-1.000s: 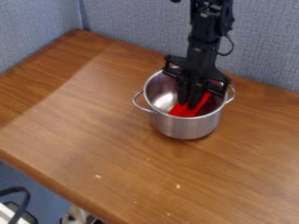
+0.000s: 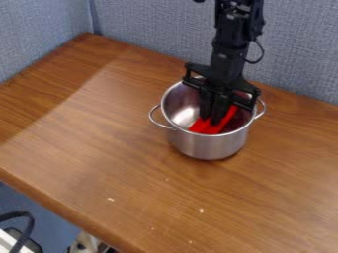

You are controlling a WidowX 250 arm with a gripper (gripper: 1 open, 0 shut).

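A silver pot [image 2: 201, 145] with a loop handle on each side stands on the wooden table toward the back right. A red object [image 2: 205, 126] lies inside it, partly hidden. My black gripper [image 2: 214, 107] reaches down from above into the pot, over the red object. I cannot tell whether it is open or shut, or whether it touches the red object.
The table [image 2: 119, 178] is bare to the left and in front. Grey padded walls stand behind it. A cable and some equipment show beyond the near left edge at the bottom.
The gripper has shifted very slightly within the pot. The pot stays in place.
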